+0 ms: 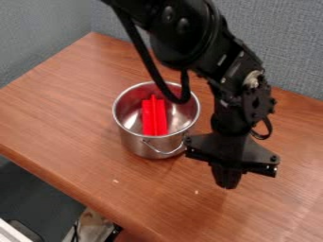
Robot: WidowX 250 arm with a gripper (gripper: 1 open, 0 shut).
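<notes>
A steel pot (131, 137) stands on the wooden table (76, 95), holding red stick-like objects (154, 117). The black gripper (228, 176) hangs low just to the pot's right, tip downward, near the table surface. Its fingers are dark and bunched together, so its opening and anything between them cannot be made out.
The table is clear in front and at the right of the gripper. A grey padded wall (284, 57) runs behind. At the lower left lie the table edge, cables and white equipment (10, 233).
</notes>
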